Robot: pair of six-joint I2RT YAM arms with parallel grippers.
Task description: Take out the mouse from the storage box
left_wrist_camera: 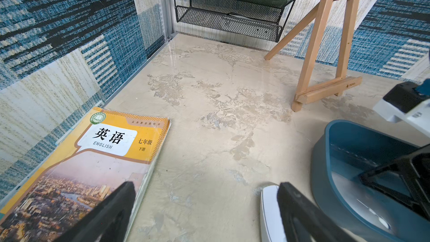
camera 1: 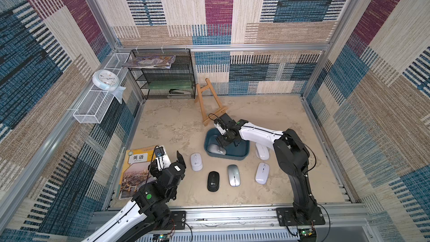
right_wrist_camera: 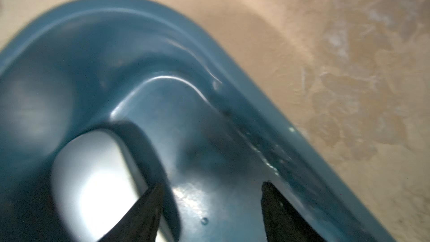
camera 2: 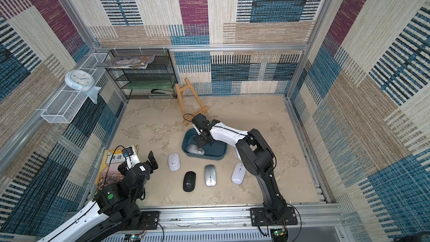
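Note:
The storage box (camera 1: 241, 154) is a dark blue open tub in the middle of the table. A grey mouse (camera 1: 217, 149) lies on its floor at the front left, showing as a pale rounded shape (right_wrist_camera: 96, 183) in the right wrist view. My right gripper is inside the box, its fingers (right_wrist_camera: 150, 206) parted with only bare floor visible between them. The left finger overlaps the mouse's edge in that view; whether it touches cannot be told. Over the textbook's right side, my left gripper stands open and empty.
Outside the box lie a white mouse (camera 1: 196, 161), a black mouse (camera 1: 213, 181), a silver mouse (camera 1: 233, 175) and more white mice (camera 1: 262, 173). A wooden easel (camera 1: 201, 100) stands close behind the box. The textbook (left_wrist_camera: 85, 165) lies at left; the table beyond it is clear.

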